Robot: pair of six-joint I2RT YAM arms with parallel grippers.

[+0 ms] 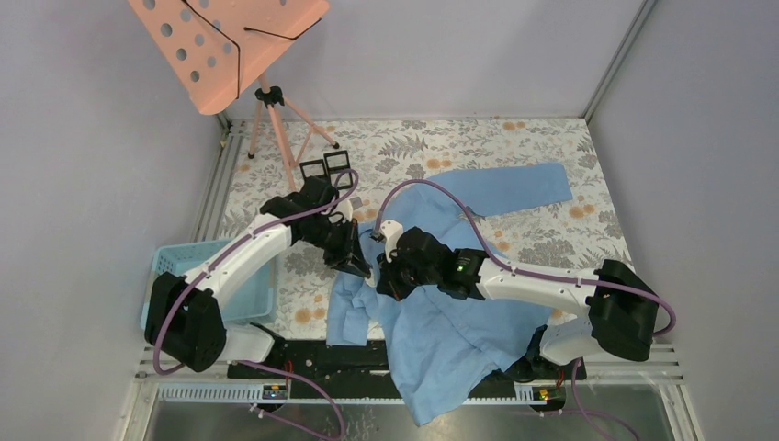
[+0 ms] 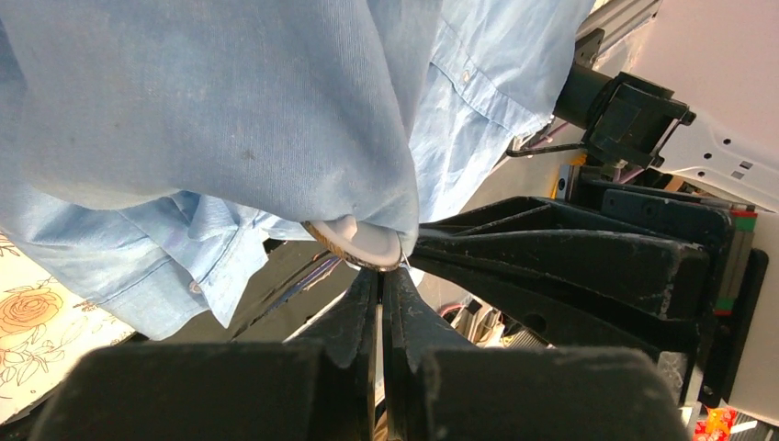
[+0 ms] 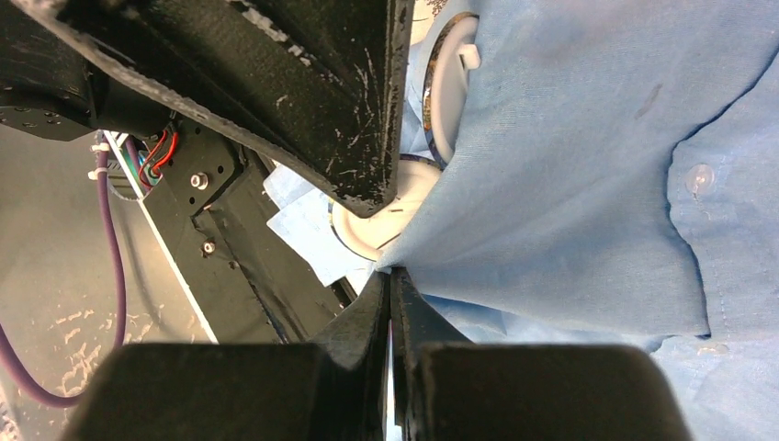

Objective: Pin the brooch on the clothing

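Note:
Blue clothing (image 1: 459, 335) lies spread across the table and over its front edge. My right gripper is shut on a fold of it. A round brooch (image 2: 372, 243), white-backed with a patterned rim, sits against the fold; my left gripper is shut on another round piece beside it. In the right wrist view, two white round pieces show: one stands edge-on against the cloth with a small white catch (image 3: 469, 56), the other (image 3: 413, 188) lies partly behind my left gripper's dark finger (image 3: 367, 175). Whether the pin passes through the fabric cannot be seen.
A light-blue basket (image 1: 163, 262) stands at the left, under my left arm. Behind are dark square frames (image 1: 337, 160) and a pink stand (image 1: 276, 119). The two grippers are very close together. Patterned tabletop (image 1: 514, 138) is free at the back.

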